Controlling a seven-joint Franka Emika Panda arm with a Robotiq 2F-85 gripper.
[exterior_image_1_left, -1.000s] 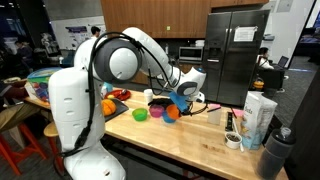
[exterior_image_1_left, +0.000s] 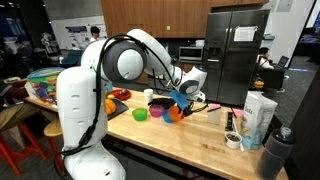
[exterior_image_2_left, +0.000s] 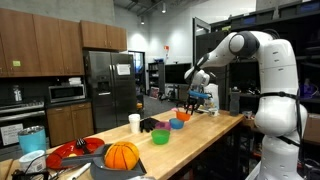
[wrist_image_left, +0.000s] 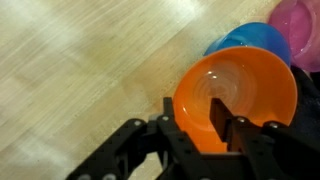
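Note:
An orange bowl (wrist_image_left: 245, 75) fills the right of the wrist view, overlapping a blue bowl (wrist_image_left: 255, 36). My gripper reaches over the orange bowl's near side. Its dark fingers (wrist_image_left: 168, 122) stand apart, one by the left edge of the rim and the other over the bowl; whether either touches it is unclear. In exterior view 1, the orange bowl (exterior_image_1_left: 176, 113) appears beneath the end of the arm, close to the blue bowl. Exterior view 2 shows the orange bowl (exterior_image_2_left: 183, 116) above the blue bowl (exterior_image_2_left: 176, 124).
Pink (exterior_image_1_left: 156, 112) and green (exterior_image_1_left: 140, 115) bowls stand beside the blue one. A dark object (wrist_image_left: 307, 105) lies right of the orange bowl. Bare wooden table (exterior_image_1_left: 190, 145) stretches toward the front. A dark canister (exterior_image_1_left: 275, 152) and a bag (exterior_image_1_left: 257, 120) stand at the right end.
Any shift of the gripper or orange bowl is very small.

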